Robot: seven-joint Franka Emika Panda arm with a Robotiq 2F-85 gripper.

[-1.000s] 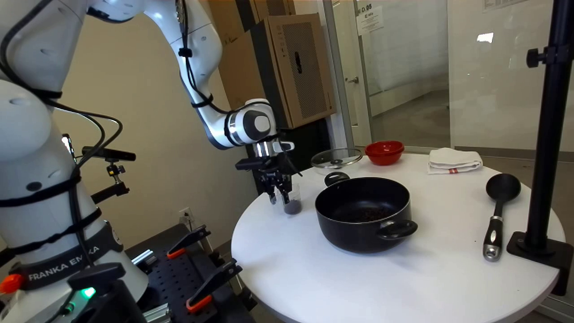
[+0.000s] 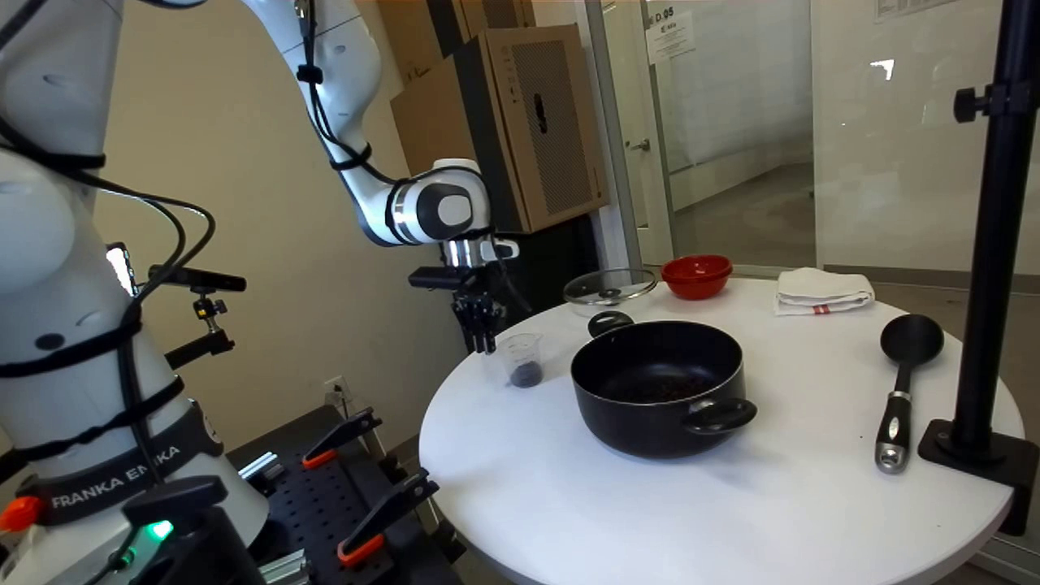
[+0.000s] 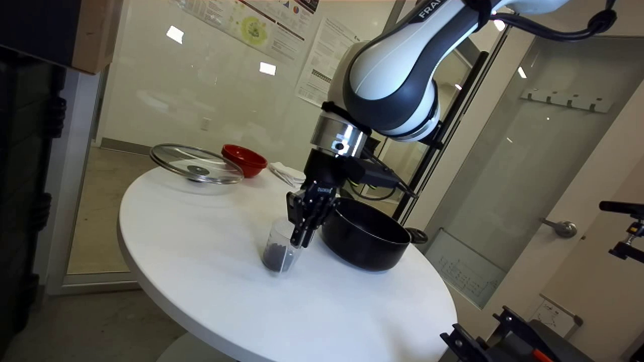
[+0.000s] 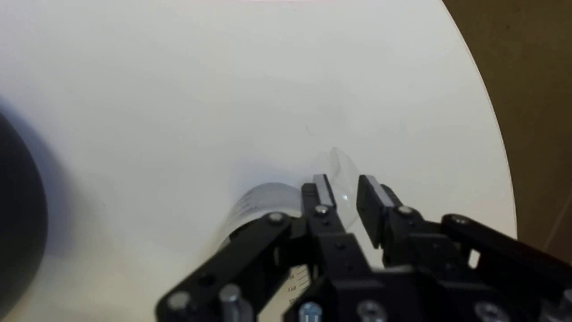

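Observation:
A clear measuring cup [image 2: 526, 374] with dark contents stands upright on the white table in exterior view 1. Just to its left and slightly higher, my gripper [image 2: 483, 343] points down. In exterior view 2 the gripper overlaps the right side of the cup [image 3: 278, 256]. The wrist view has the cup [image 4: 269, 194] left of the fingers [image 4: 370, 206], partly hidden behind them. A clear curved piece [image 4: 342, 166], perhaps the cup's handle, shows in the narrow gap between the fingertips. The gripper is partly open, and no grip on that piece is evident.
A black pot [image 2: 658, 419] stands to the right of the cup. Farther back are a glass lid [image 2: 610, 286], red bowls [image 2: 697, 278] and a folded white towel [image 2: 824, 292]. A black ladle [image 2: 904, 380] lies at the right, near a black post [image 2: 985, 244]. The front table area is clear.
My gripper has moved left and a little upward in exterior view 1. Its fingers are closer together than before. The cup sits very slightly farther left; the pot has stayed put.

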